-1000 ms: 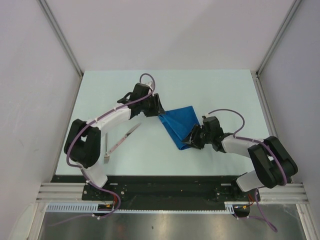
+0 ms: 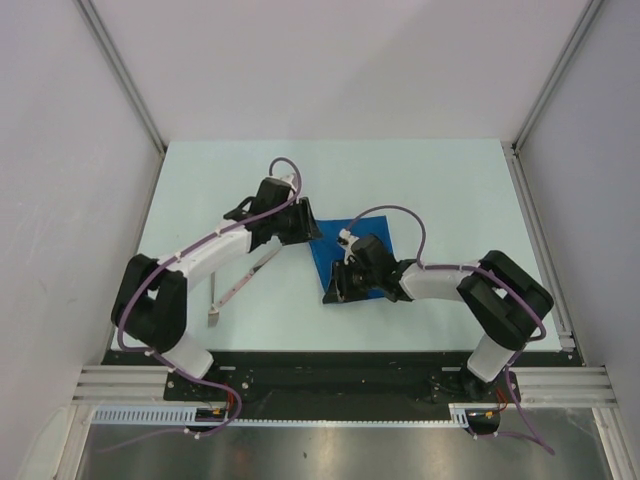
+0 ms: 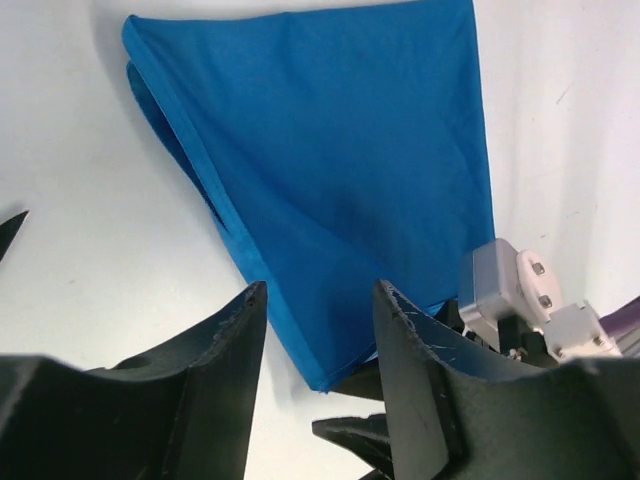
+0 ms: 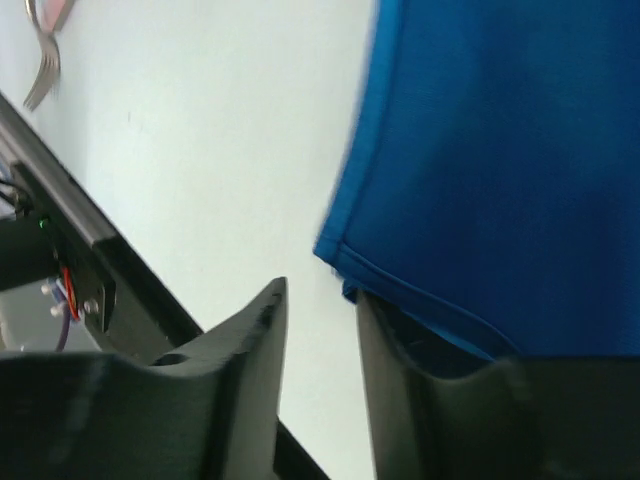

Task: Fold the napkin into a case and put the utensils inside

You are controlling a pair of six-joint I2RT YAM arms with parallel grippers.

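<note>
The blue napkin point(image 3: 330, 120) lies near the table's middle with its left strip folded over. My left gripper is over its left side, fingers apart and empty; the top view shows it at the upper-left corner. My right gripper is low at the napkin's lower-left corner, fingers apart, one touching or very close to the folded edge. The utensils lie left of the napkin: a long one point(image 2: 251, 272) and a fork point(image 4: 45, 70), partly cut off in the right wrist view.
The white table point(image 2: 440, 180) is clear at the back and right. Its front edge and a dark rail point(image 2: 340, 365) run below the napkin.
My right gripper has moved left along the napkin's front to its lower-left corner. The napkin appears shifted and turned slightly left. My left gripper has moved slightly toward the front.
</note>
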